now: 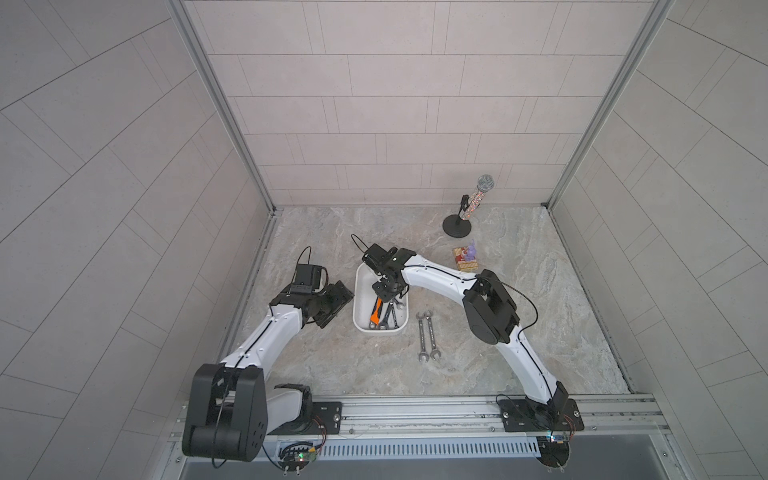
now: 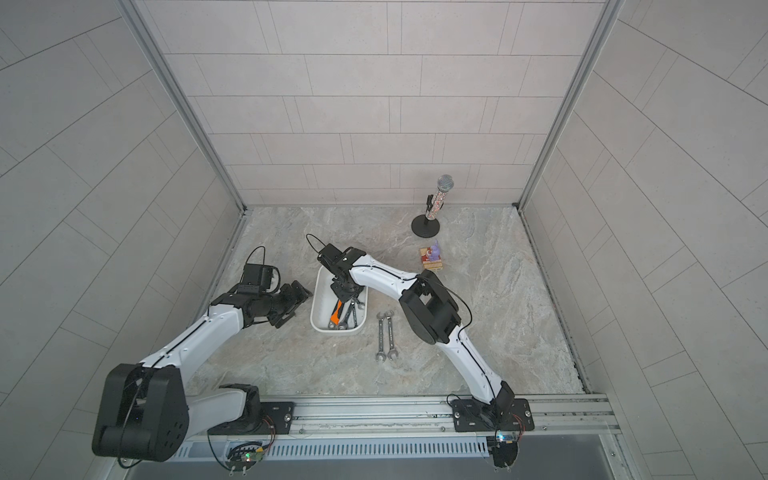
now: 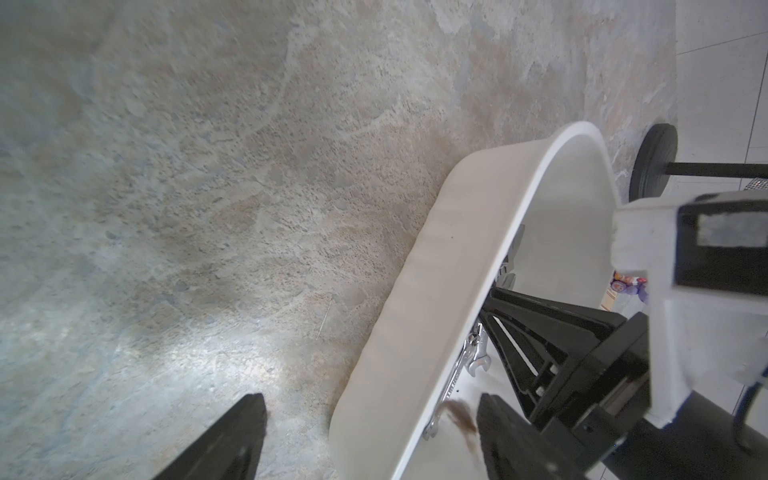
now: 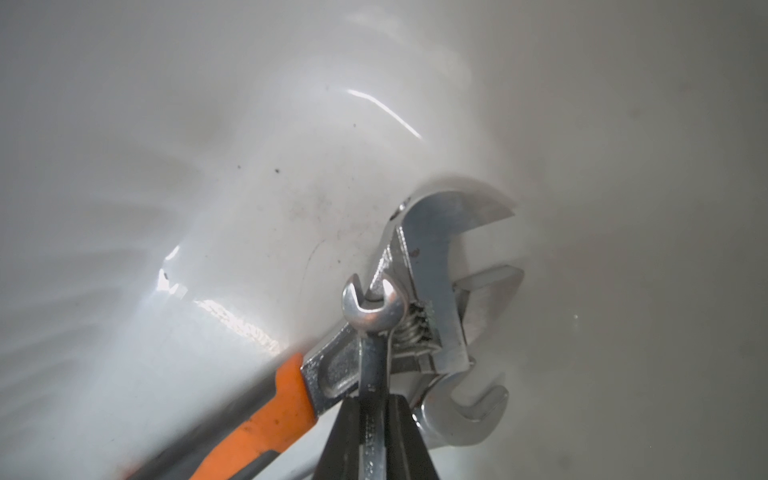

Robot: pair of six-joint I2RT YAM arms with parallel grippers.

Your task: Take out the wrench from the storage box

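Note:
The white storage box (image 1: 357,300) stands left of mid-table with several tools inside. In the right wrist view, my right gripper points down inside it, its fingers closed in on both sides of a silver open-end wrench (image 4: 373,360). The head of that wrench lies across an adjustable wrench with an orange handle (image 4: 272,424). Another silver open-end wrench (image 4: 456,420) is partly covered beneath them. Outside the box, to its left, my left gripper is open; only the box's near wall and rim reach between its fingers in the left wrist view.
Two silver wrenches (image 1: 422,340) lie side by side on the table, right of the box. Farther back are a microphone on a black stand (image 1: 457,226) and a small colourful figure (image 1: 465,257). The right arm spans the table above the box; the table's front centre has the two wrenches on it.

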